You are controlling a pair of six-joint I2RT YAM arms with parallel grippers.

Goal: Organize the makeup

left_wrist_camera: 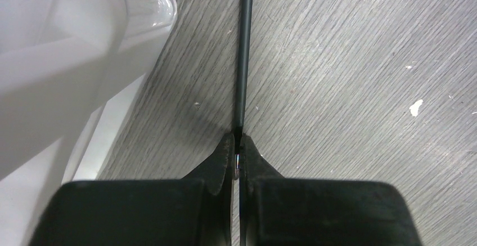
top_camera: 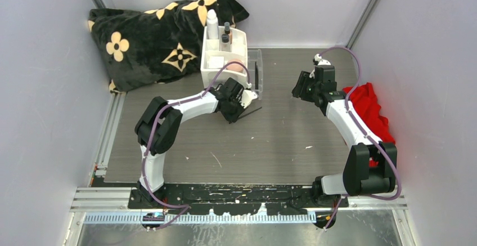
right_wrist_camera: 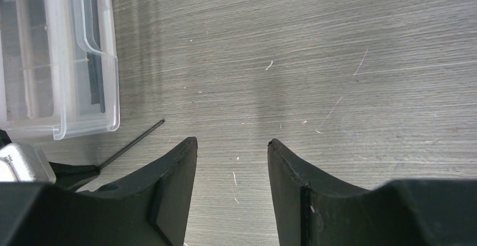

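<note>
A slim black stick [left_wrist_camera: 243, 54], like a makeup pencil or brush, lies close over the table with its near end between the fingertips of my left gripper. Those fingers are shut on it, and a bit of silver shows between them. From above, the stick [top_camera: 250, 112] pokes out to the right of the left gripper [top_camera: 232, 120], just in front of the organizer. The white organizer [top_camera: 225, 76] holds bottles, a white item and a pinkish round item. Its clear drawer [right_wrist_camera: 90, 123] is pulled out on the right, with a dark slender item [top_camera: 256, 76] inside. My right gripper hangs open and empty.
Behind and left of the organizer rests a dark flower-patterned pillow [top_camera: 146, 46]. Red cloth [top_camera: 368, 108] lies by the right wall, beside the right arm. The centre and front of the table [top_camera: 270, 150] are bare apart from small scuffs.
</note>
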